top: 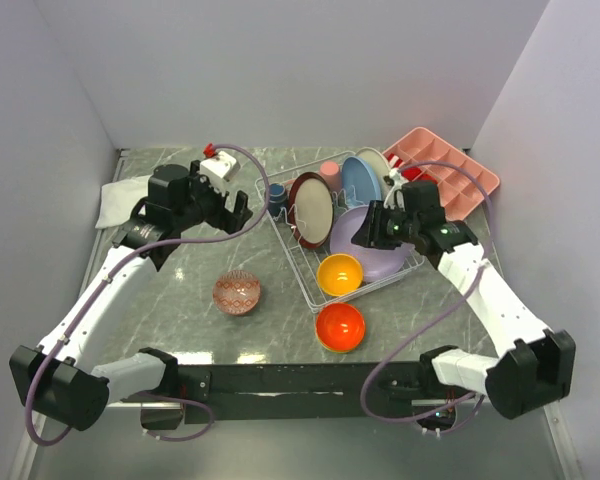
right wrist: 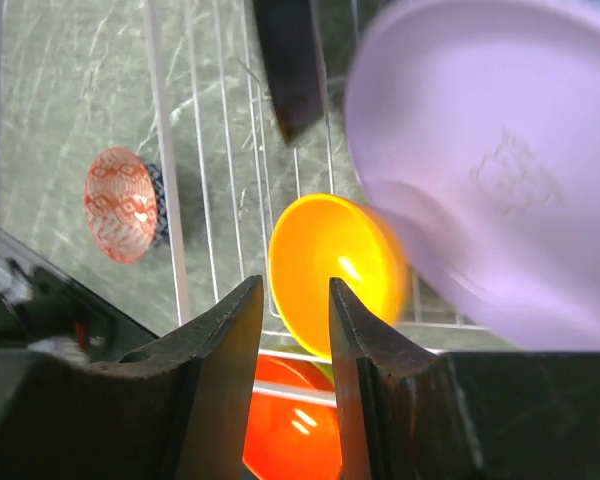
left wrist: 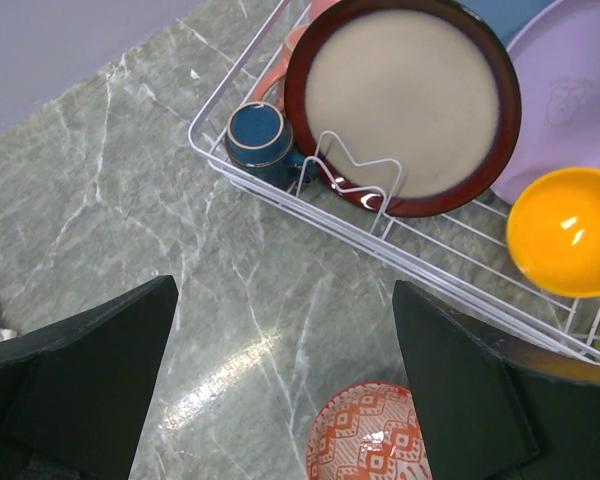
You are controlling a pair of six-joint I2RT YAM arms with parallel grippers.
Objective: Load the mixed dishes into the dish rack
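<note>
The wire rack (top: 308, 275) holds a brown-rimmed plate (top: 311, 212), blue plate (top: 360, 180), purple plate (top: 365, 257), pink cup (top: 330, 171), blue mug (top: 276, 200) and yellow bowl (top: 339, 276). A patterned bowl (top: 236, 292) and orange bowl (top: 340, 327) sit on the counter outside it. My left gripper (top: 228, 212) hangs open left of the rack, nothing between its fingers. My right gripper (top: 375, 226) is open above the purple plate and yellow bowl, holding nothing.
A pink compartment tray (top: 460, 165) stands at back right. A white cloth (top: 121, 202) lies at far left. The counter left of the rack is mostly clear.
</note>
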